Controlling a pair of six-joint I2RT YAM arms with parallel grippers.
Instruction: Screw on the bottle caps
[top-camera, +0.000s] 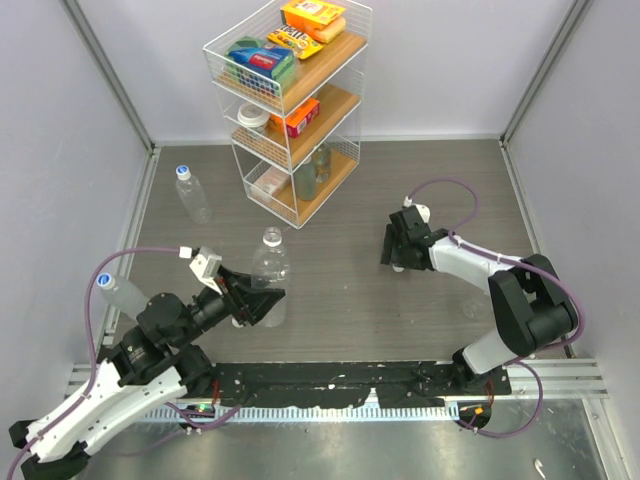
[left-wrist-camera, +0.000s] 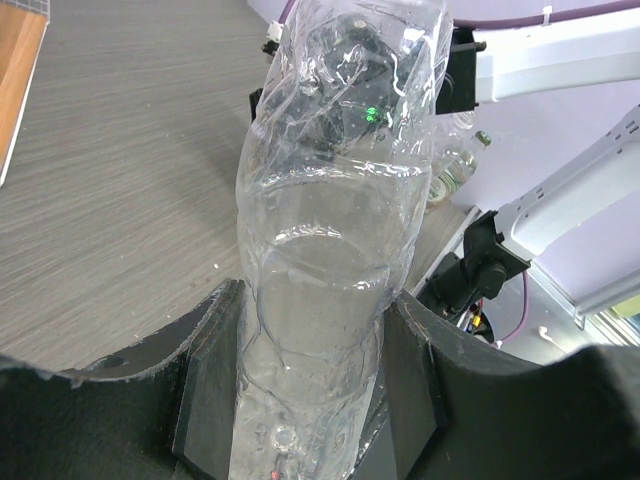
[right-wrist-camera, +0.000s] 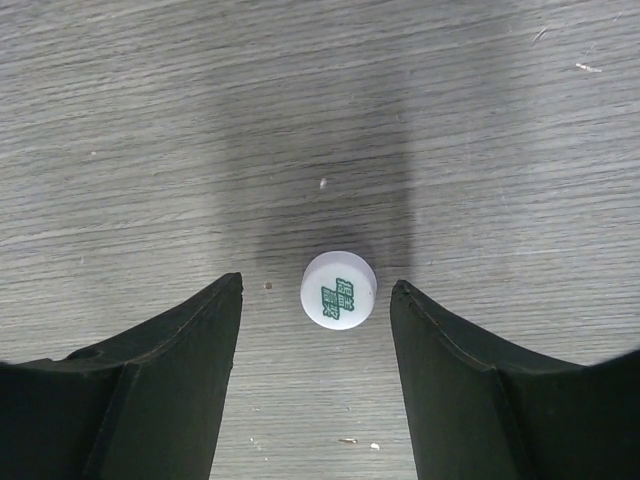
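Note:
A clear, uncapped plastic bottle (top-camera: 272, 268) (left-wrist-camera: 330, 220) is held upright in my left gripper (top-camera: 262, 300), which is shut on it. A white cap (right-wrist-camera: 338, 290) with a green mark lies on the floor between the fingertips of my part-open right gripper, apart from both. In the top view that gripper (top-camera: 398, 250) is low over the floor right of centre, largely hiding the cap. Two other clear bottles with blue and white tops, one upper left (top-camera: 192, 195) and one (top-camera: 124, 294) behind the left arm, are in the top view.
A wire shelf (top-camera: 335, 170) with snacks and jars stands at the back centre. Glass bottles (left-wrist-camera: 450, 175) stand at the right, mostly behind the right arm in the top view. The middle floor is clear.

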